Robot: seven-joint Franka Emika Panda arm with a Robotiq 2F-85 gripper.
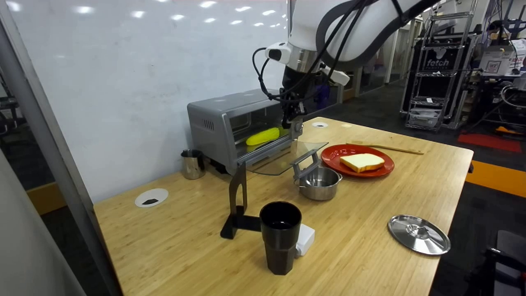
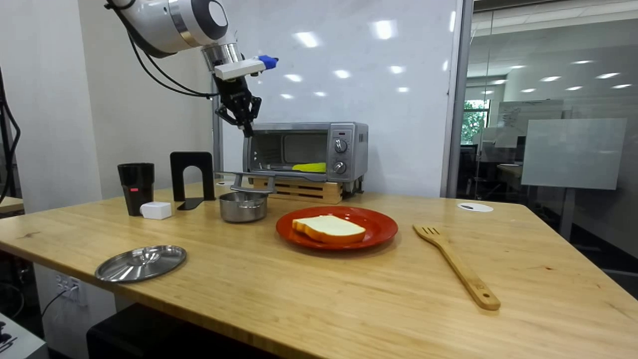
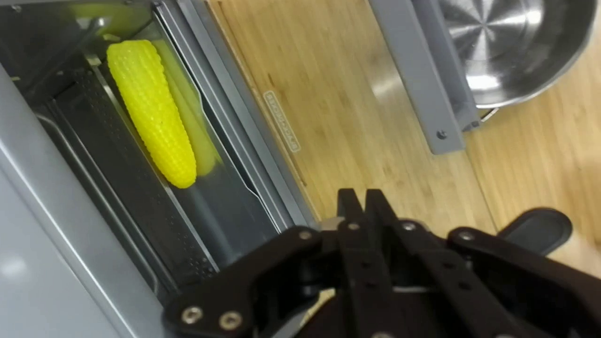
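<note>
Above the front of the grey toaster oven (image 1: pixel 209 129) hangs my gripper, its two fingers together with nothing between them. A yellow corn cob (image 3: pixel 155 115) lies inside the oven, near the opening, apart from my fingers. The oven's glass door is folded down, and its grey handle (image 3: pixel 419 73) reaches over the edge of a steel pot (image 1: pixel 320 183). In exterior view 2 my fingertips (image 2: pixel 248 132) are near the oven's upper left corner.
A red plate (image 2: pixel 383 230) bears a slice of bread (image 2: pixel 330 228). A wooden fork (image 2: pixel 457 263), a steel lid (image 1: pixel 419 234), a black cup (image 1: pixel 280 237), a black stand (image 2: pixel 192 160) and a white block (image 2: pixel 156 210) are spread about. The table's front middle is clear.
</note>
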